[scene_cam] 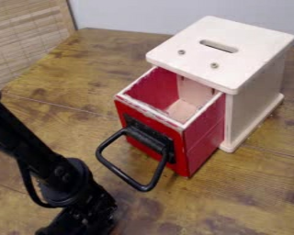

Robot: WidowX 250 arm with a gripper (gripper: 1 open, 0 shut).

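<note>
A pale wooden box (254, 101) with a slot and two screws on its lid stands at the upper right. Its red-fronted drawer (198, 151) is pulled out toward the front left, its inside looking empty. A black loop handle (146, 186) hangs from the drawer's front. My black gripper (82, 220) is low at the bottom left, to the left of and below the handle, apart from it. Its fingers are dark and partly cut off by the frame edge, so I cannot make out how they stand.
The wooden table (235, 193) is bare at the front right and to the left of the box. A woven mat or panel (21, 41) is at the back left, and a pale wall (137, 14) is behind.
</note>
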